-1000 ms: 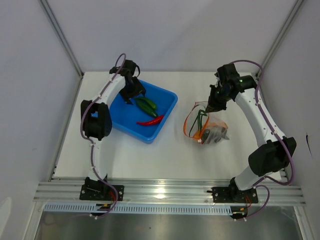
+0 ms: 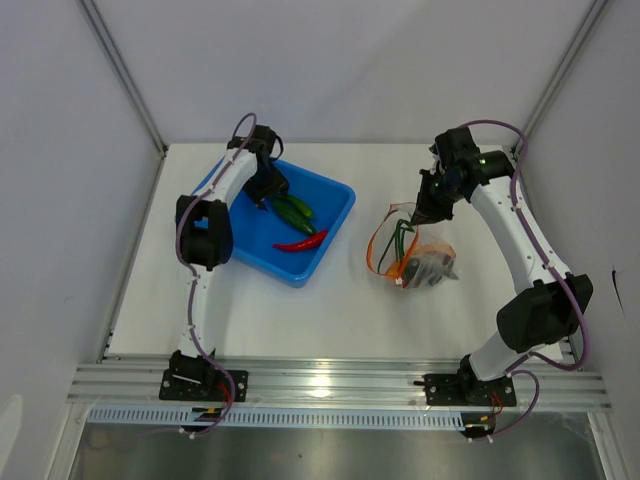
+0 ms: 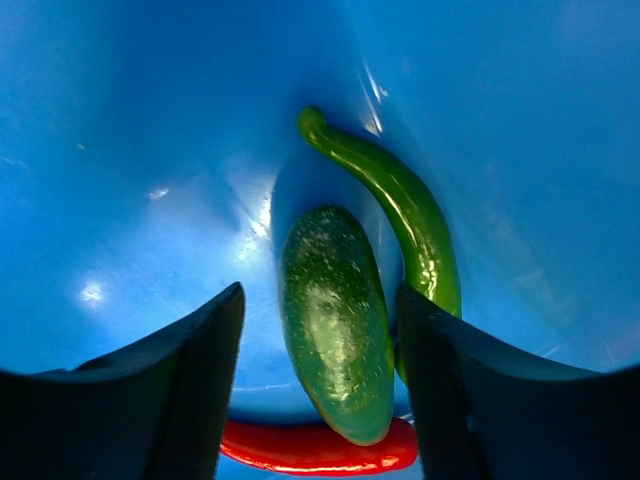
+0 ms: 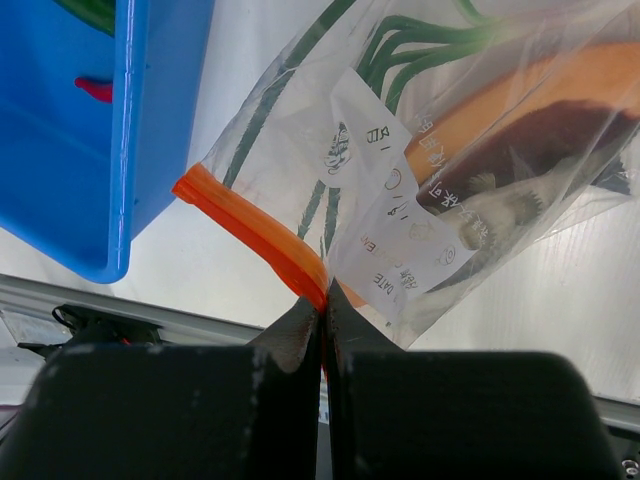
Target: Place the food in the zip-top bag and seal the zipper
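Observation:
In the blue tray (image 2: 262,242) lie a cucumber (image 3: 332,320), a green chili (image 3: 400,200) beside it and a red chili (image 3: 300,450). My left gripper hangs open over them, its fingers either side of the cucumber's lower half in the left wrist view, with nothing visibly held. My right gripper is shut on the orange-edged rim of the clear zip top bag (image 2: 430,262), which stands on the table right of the tray with dark and orange items visible inside.
The white table (image 2: 300,325) is clear in front of the tray and bag. Metal rails run along its front and sides. The tray's right wall (image 4: 125,170) stands left of the bag.
My left arm has shifted a little to the right over the tray. My right arm and the bag look unchanged.

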